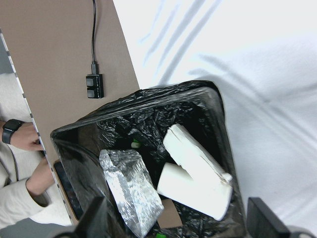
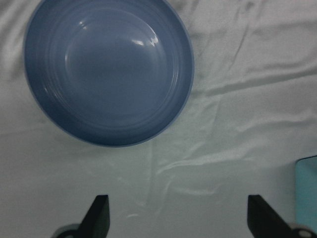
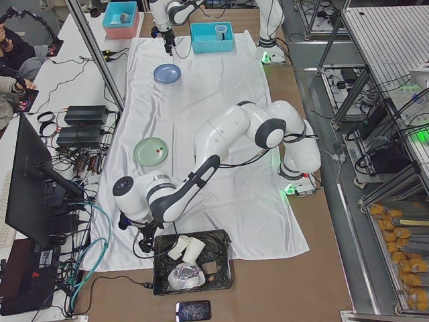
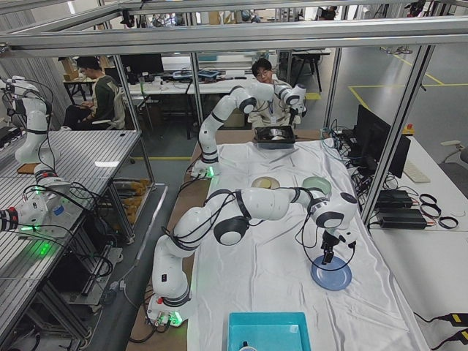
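My left gripper hangs open above a black bag-lined bin [image 3: 221, 268], nothing between its fingers. Inside lie white pieces [image 1: 195, 191] and crumpled foil [image 1: 129, 188]. My right gripper stands open and empty over the cloth beside a blue plate [image 2: 109, 79], at the far end in the camera left view. A teal bin [image 4: 269, 322] holds a white cup [image 3: 220, 31].
A green plate [image 3: 151, 151] lies mid-cloth, with a beige plate [image 4: 265, 182] partly hidden near it. A phone [image 3: 193, 310] lies past the black bin; monitors and cables line one side.
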